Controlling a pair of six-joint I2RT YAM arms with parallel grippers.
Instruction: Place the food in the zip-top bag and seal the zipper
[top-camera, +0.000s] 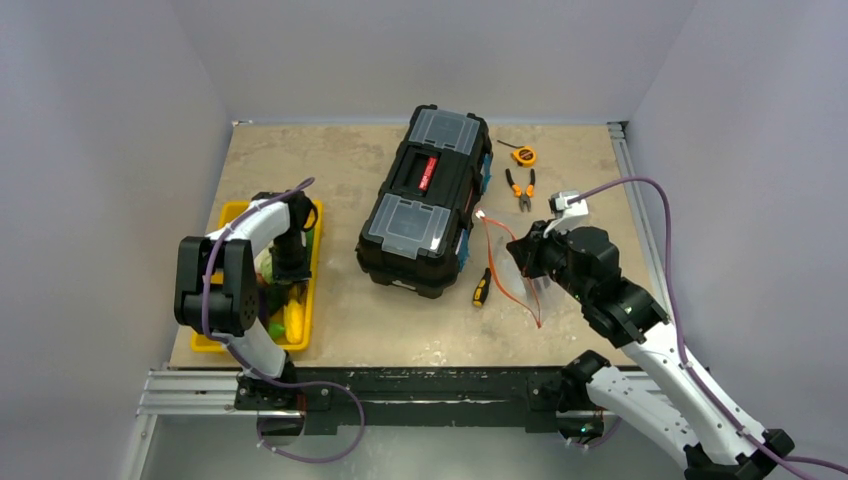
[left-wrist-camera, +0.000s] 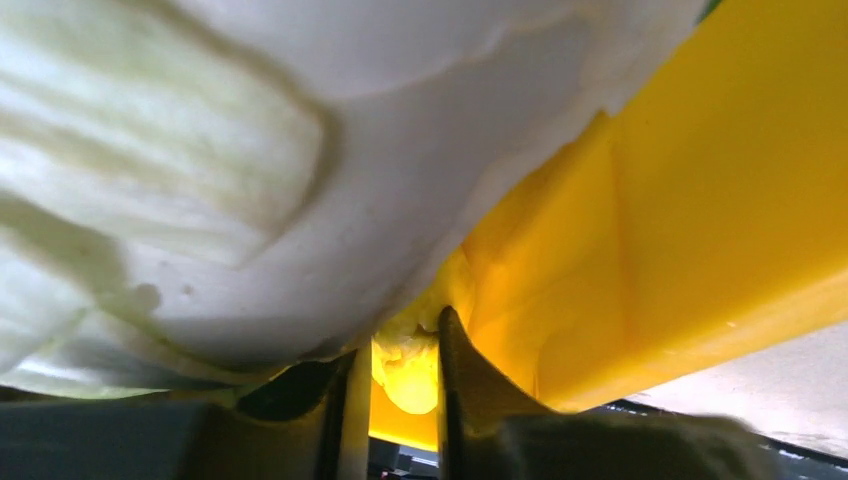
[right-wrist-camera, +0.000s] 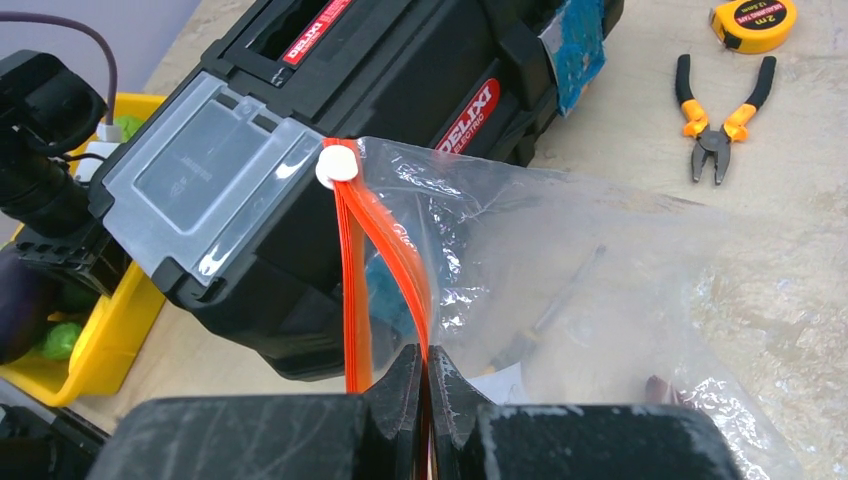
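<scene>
In the top view my left gripper (top-camera: 292, 280) is down in the yellow bin (top-camera: 312, 285) of food. Its fingers stand partly open in the left wrist view, a lumpy yellow piece of food (left-wrist-camera: 412, 375) showing in the gap; contact with it cannot be told. A pale cabbage (left-wrist-camera: 400, 150) fills most of that view, close beside the fingers. A yellow, banana-like item (top-camera: 294, 318) lies near the bin's front. My right gripper is shut on one orange zipper strip of the clear bag (right-wrist-camera: 600, 270). The white slider (right-wrist-camera: 340, 163) sits at the far end, and the mouth gapes. Something small and dark (right-wrist-camera: 660, 390) shows at the bag.
A black toolbox (top-camera: 425, 200) stands between bin and bag. Beside the bag lie a screwdriver (top-camera: 482, 288), pliers (top-camera: 523, 190) and a tape measure (top-camera: 524, 156). Bare table (top-camera: 390, 330) extends in front of the toolbox.
</scene>
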